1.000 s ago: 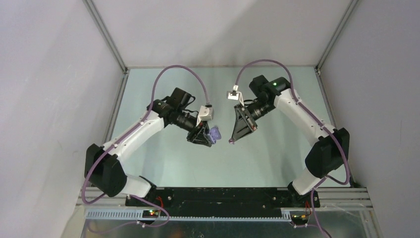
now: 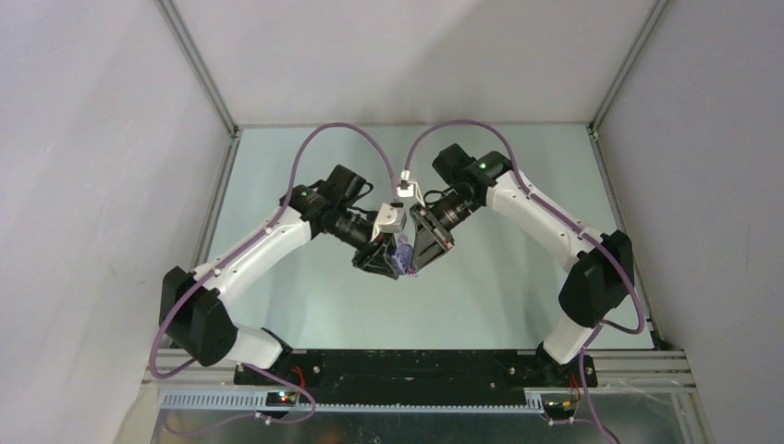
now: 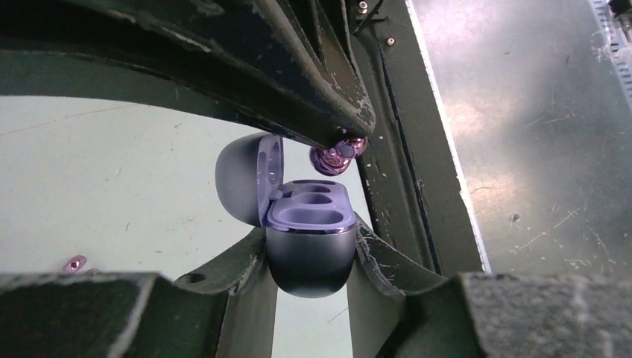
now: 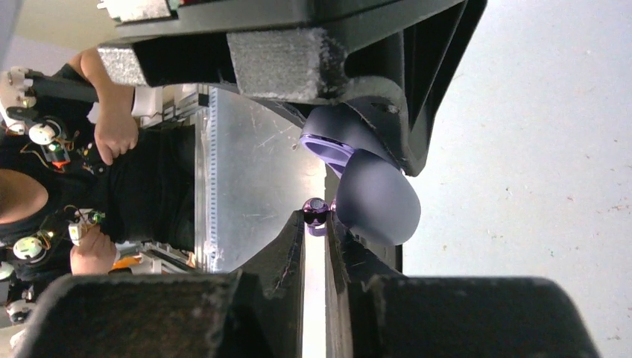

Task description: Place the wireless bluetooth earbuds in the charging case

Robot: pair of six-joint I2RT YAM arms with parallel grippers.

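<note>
My left gripper (image 2: pixel 388 259) is shut on the open charging case (image 3: pixel 309 253), a dark shell with a lilac inside and its lid standing up; empty-looking lilac wells face up in the left wrist view. My right gripper is shut on a metallic pink earbud (image 4: pixel 315 209), whose tips face me beside the case's lid (image 4: pixel 376 198). In the left wrist view that earbud (image 3: pixel 335 160) hangs just above and right of the case's wells, apart from them.
Another small pink piece (image 3: pixel 74 263) lies on the pale table (image 3: pixel 149 186) in the left wrist view. Both arms meet over the table's middle. The black front rail (image 2: pixel 416 370) runs along the near edge.
My right gripper has moved left with the earbud, closing in on the case. My left gripper with the case has shifted slightly right and toward the front.
</note>
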